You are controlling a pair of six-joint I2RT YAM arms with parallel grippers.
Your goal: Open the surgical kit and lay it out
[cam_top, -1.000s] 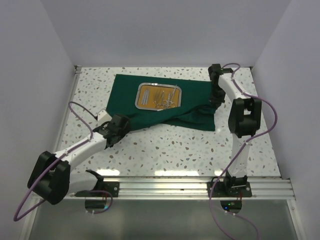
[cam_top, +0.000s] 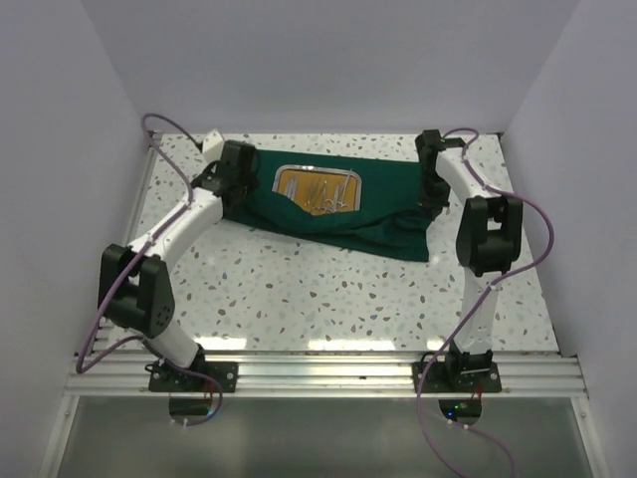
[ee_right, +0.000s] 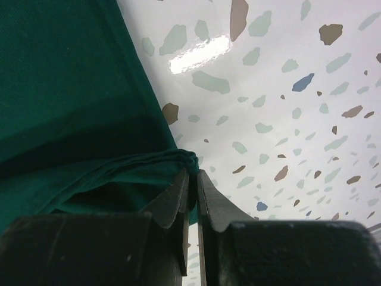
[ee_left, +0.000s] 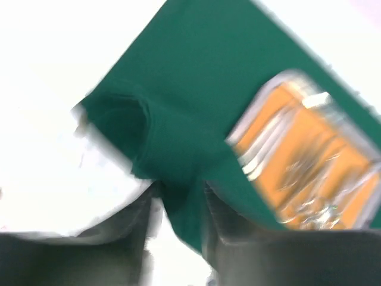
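A green cloth (cam_top: 383, 189) lies spread out with the metal tray (cam_top: 317, 169) of surgical instruments (cam_top: 335, 199) on it. Its front edge rises in a loose fold between my arms, and that fold hides the tray's front left corner in the top view. At the cloth's left end is my left gripper; its blurred fingers (ee_left: 146, 205) stand apart, with green cloth showing in the gap. On the right side, my right gripper is shut on the cloth's edge, bunched at the fingertips.
Speckled white table (cam_top: 299, 299) lies bare in front of the cloth and along both sides. A metal rail (cam_top: 318, 368) runs along its front edge. Grey walls close off the back and both sides.
My left gripper has moved away from the table's front, toward the back, and the cloth's front left part has shifted back over the tray's corner. The right arm stays nearly still.
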